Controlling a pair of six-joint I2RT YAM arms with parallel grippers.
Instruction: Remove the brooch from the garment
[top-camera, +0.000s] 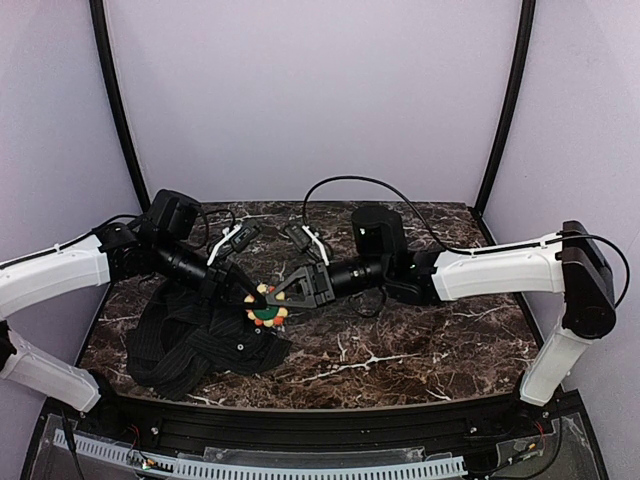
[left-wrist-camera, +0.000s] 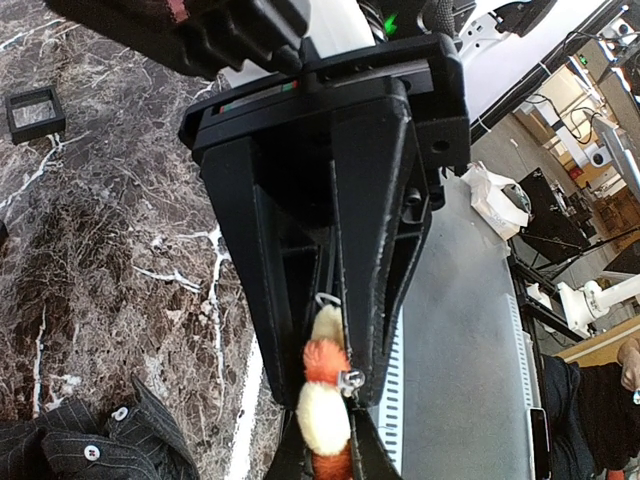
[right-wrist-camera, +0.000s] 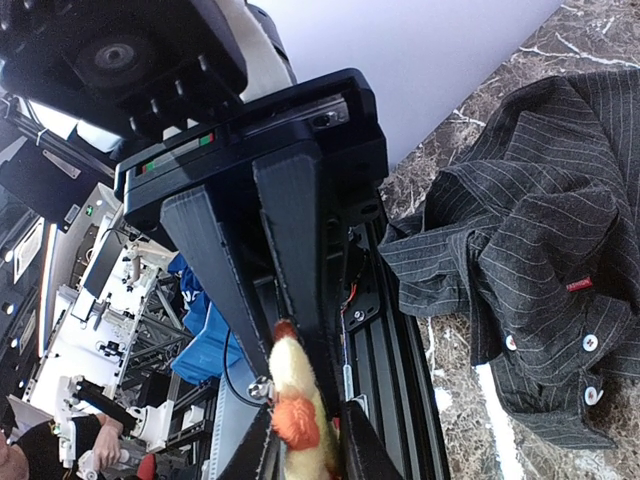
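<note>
A flower brooch (top-camera: 266, 314) with cream and orange petals and a green centre is held in the air between my two grippers, which meet at it in the top view. My left gripper (top-camera: 250, 296) and my right gripper (top-camera: 282, 298) are both shut on it. Its petals show edge-on in the left wrist view (left-wrist-camera: 322, 415) and the right wrist view (right-wrist-camera: 297, 420), with a small metal piece at the side. The dark pinstriped garment (right-wrist-camera: 520, 230) lies crumpled on the table below and left, apart from the brooch as far as the wrist views show.
The marble table (top-camera: 420, 355) is clear at the centre front and right. Pale walls (top-camera: 300, 100) stand behind and at both sides, and a dark rail (top-camera: 330, 422) runs along the front edge.
</note>
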